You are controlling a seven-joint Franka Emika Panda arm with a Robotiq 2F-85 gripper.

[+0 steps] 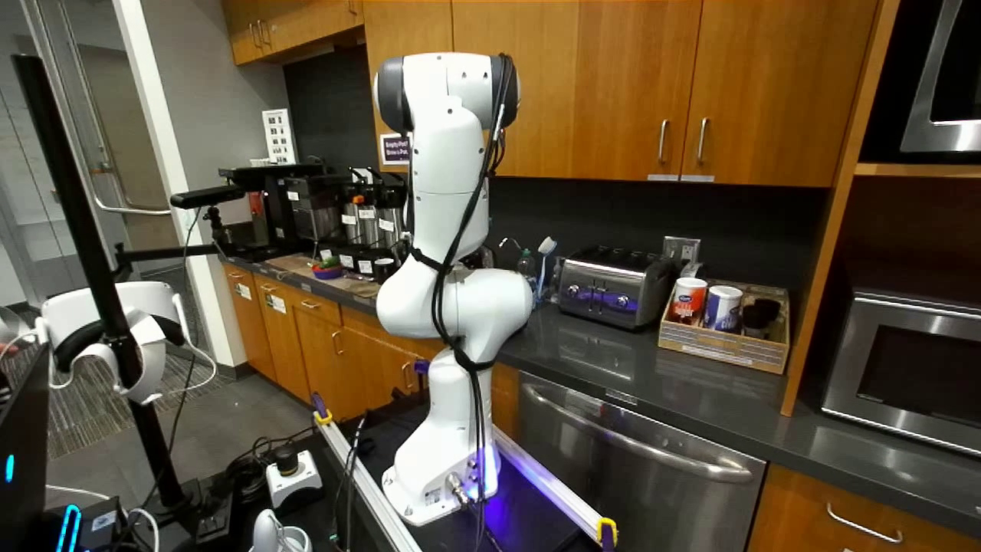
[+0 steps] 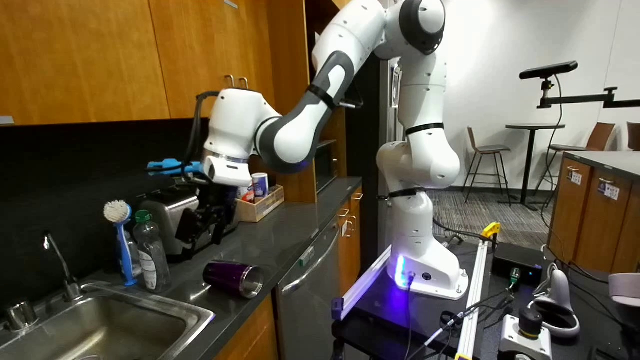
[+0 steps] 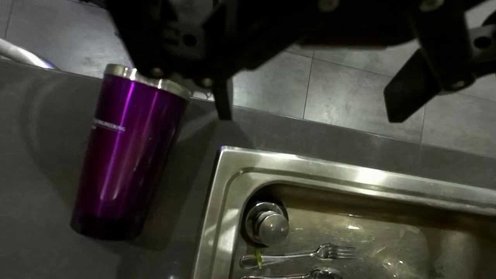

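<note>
A purple tumbler (image 2: 232, 279) with a steel rim lies on its side on the counter, to the right of the sink. In the wrist view the tumbler (image 3: 128, 158) is at the left, its rim end partly behind the gripper's dark linkage. My gripper is open, its two black fingertips wide apart with nothing between them. From the second exterior view, the black gripper (image 2: 207, 216) hangs above the counter in front of the toaster, apart from the tumbler. The arm hides both in exterior view 1.
The steel sink (image 3: 297, 160) holds a fork (image 3: 302, 255) and other metal items. Beside it stand a clear bottle (image 2: 152, 258) and a blue brush (image 2: 125, 240). The toaster (image 1: 607, 285) and a box of canisters (image 1: 722, 345) are along the back. Counter front has bare space.
</note>
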